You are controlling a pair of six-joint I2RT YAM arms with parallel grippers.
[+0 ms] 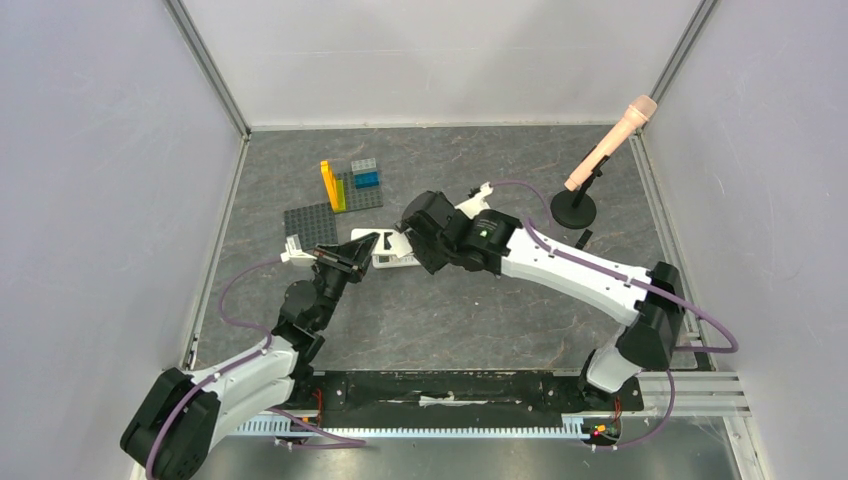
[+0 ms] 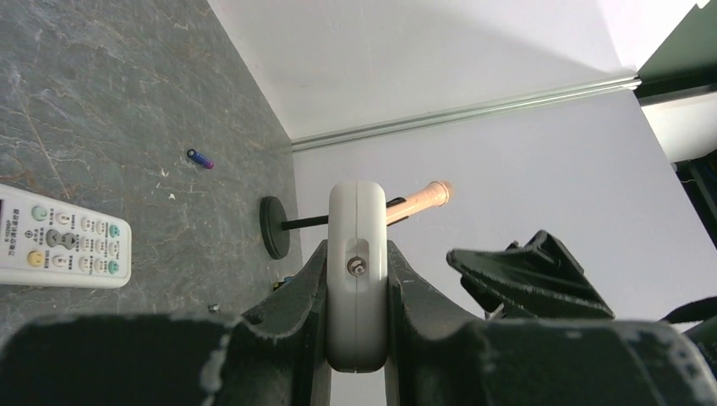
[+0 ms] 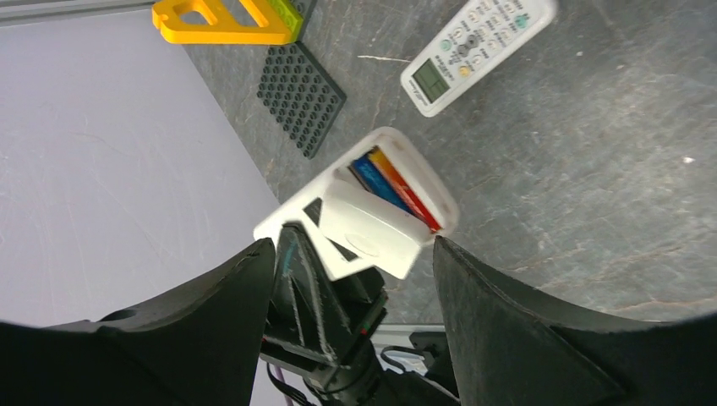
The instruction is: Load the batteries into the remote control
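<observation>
My left gripper is shut on a white battery holder, which shows end-on in the left wrist view. In the right wrist view the holder's compartment shows a blue battery [image 3: 380,182] and a red-orange battery [image 3: 406,186], with a white piece lying across part of it. My right gripper stands part open just above the holder, nothing visible between its fingers. The white remote lies face up on the table, also seen beyond the holder in the right wrist view [image 3: 478,51].
Grey building plates [image 1: 309,225] with yellow and blue pieces stand at the back left. A microphone on a stand [image 1: 572,208] is at the right. The front middle of the table is clear apart from small bits.
</observation>
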